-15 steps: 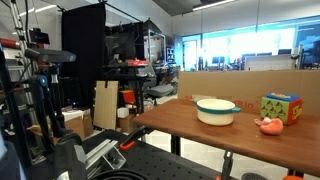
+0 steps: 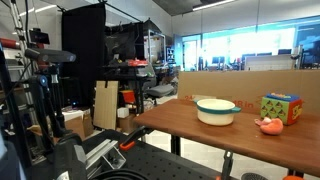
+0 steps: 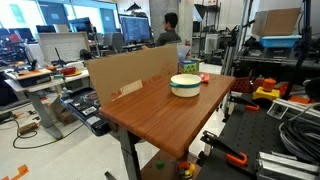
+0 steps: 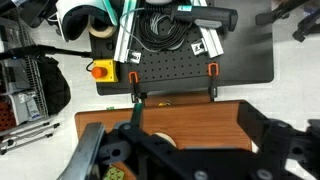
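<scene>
A white bowl with a teal band [image 2: 217, 114] stands upright on the brown wooden table [image 2: 180, 123]. To its right are a pinkish-red rounded item [image 2: 269, 126] and a colourful box [image 2: 281, 107]. The second exterior view shows the same bowl [image 3: 185, 87] toward the table's far end. Looking down in the wrist view, my gripper stands open, its dark fingers wide apart over the table's edge and touching nothing. Between them, a pale curved rim shows only in part. The gripper cannot be made out clearly in either exterior view.
A tall cardboard panel [image 3: 140, 77] lines one long side of the table. Beside the table is a black base surface [image 4: 180, 72] with orange-tipped clamps, a coiled cable [image 4: 165, 30] and a red button on a yellow box [image 4: 102, 71]. Much of the tabletop is bare.
</scene>
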